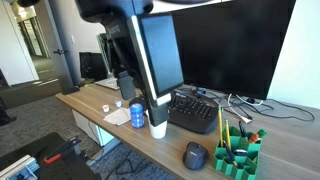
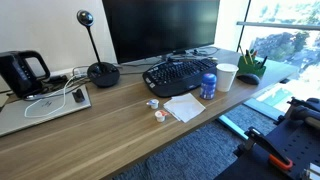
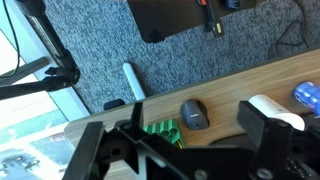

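Note:
In the wrist view my gripper stands open, its two dark fingers wide apart and nothing held between them. Below, in the gap, a dark mouse (image 3: 195, 114) and part of a green pen holder (image 3: 163, 130) show on the table. A white cup (image 3: 277, 112) is partly covered by the right finger, with a blue can (image 3: 308, 96) beyond it. Exterior view 1 has the arm large in front, partly hiding the white cup (image 1: 158, 129) and close to the blue can (image 1: 137, 116). The mouse (image 1: 195, 156) and the green holder (image 1: 236, 152) stand to the right.
A black keyboard (image 2: 173, 74) lies before the monitor (image 2: 165, 30). White paper (image 2: 184, 107) and several small pieces are left of the can. A kettle (image 2: 22, 72) and a black webcam on a stalk stand farther left. Bare wood (image 2: 75, 140) fills the left front, ending at the table edge.

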